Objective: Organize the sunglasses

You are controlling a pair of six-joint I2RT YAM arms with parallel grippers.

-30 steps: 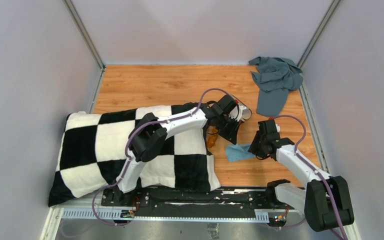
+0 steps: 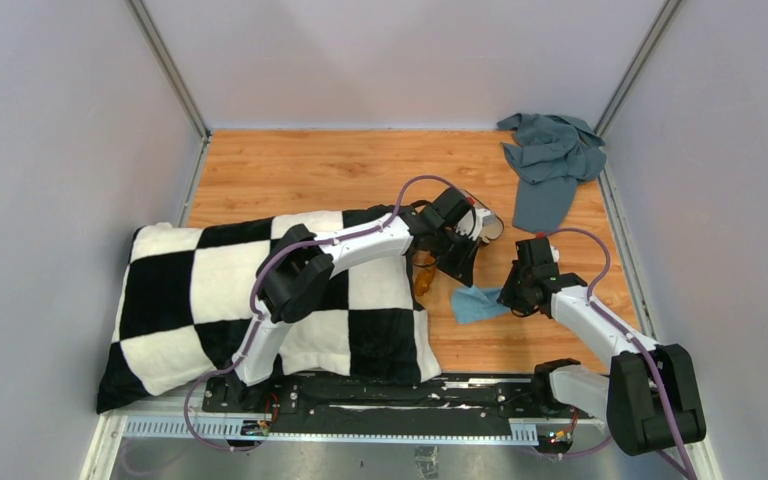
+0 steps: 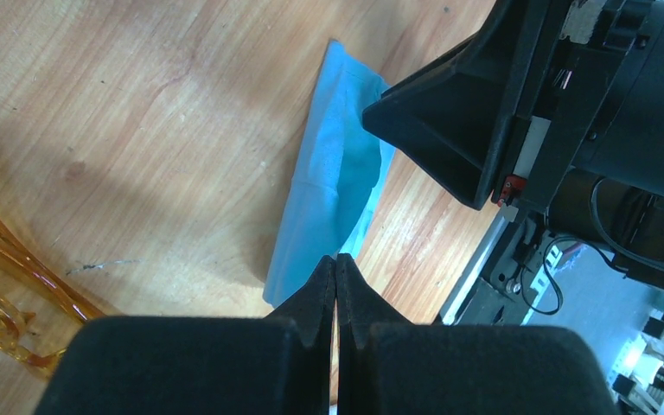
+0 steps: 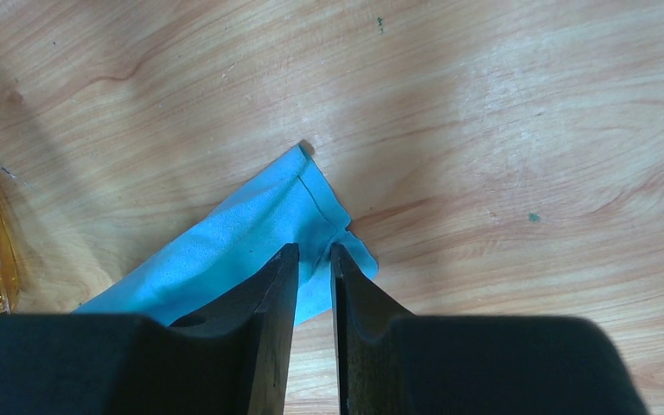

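Amber-coloured translucent sunglasses (image 2: 423, 279) lie on the wood beside the checkered cloth, partly under my left arm; their folded amber parts (image 3: 17, 281) show at the left of the left wrist view. A small blue cloth pouch (image 2: 476, 304) lies flat to their right, its edge gaping slightly in the left wrist view. My left gripper is shut above the table, with nothing showing between its fingers. Low over the right end of the pouch (image 4: 216, 251), my right gripper is partly open, its fingertips a small gap apart; whether they touch the fabric I cannot tell.
A black-and-white checkered cloth (image 2: 220, 282) covers the left side. A rumpled grey-blue cloth (image 2: 557, 160) lies at the back right. Behind my left gripper, a pale rounded object (image 2: 492, 226) is partly hidden. The wood at the back left is otherwise clear.
Both arms stand almost where they were. The pouch and sunglasses show no clear movement; only a very slight shift shows in the right arm.
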